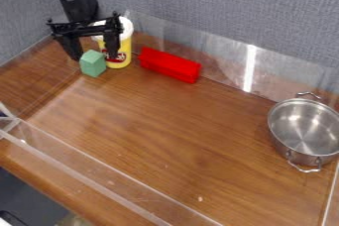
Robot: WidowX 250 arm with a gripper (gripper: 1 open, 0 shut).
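The black gripper [85, 34] is at the back left, over a small green block [93, 63] and in front of a yellow cylinder [117, 56] with a red label and white top. Whether its fingers are open or shut is hard to tell. A red block [169, 65] lies to the right of the cylinder.
A steel pot [303, 129] stands at the right edge. Clear panels border the wooden table [172, 151]. The middle and front of the table are free. Grey padded walls rise behind.
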